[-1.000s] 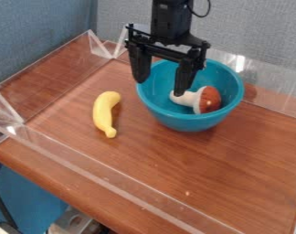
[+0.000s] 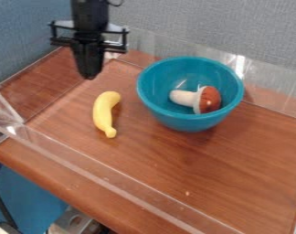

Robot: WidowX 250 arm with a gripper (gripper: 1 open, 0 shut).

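My black gripper [image 2: 89, 64] hangs at the upper left, above and behind the yellow banana [image 2: 105, 113], shut, with nothing visible between its fingers. The banana lies on the wooden surface left of a blue bowl [image 2: 161, 88]. Inside the bowl lies a white and red-brown mushroom-shaped object [image 2: 197, 100], tipped on its side.
Clear plastic walls edge the wooden tray [image 2: 187, 183] along the back, left and front-left. The surface is bare in front of the bowl and at the right. A grey wall stands behind, a blue one at left.
My gripper has moved from over the blue bowl leftward to behind the banana, clear of the bowl. The mushroom-shaped object is now in plain view in the bowl.
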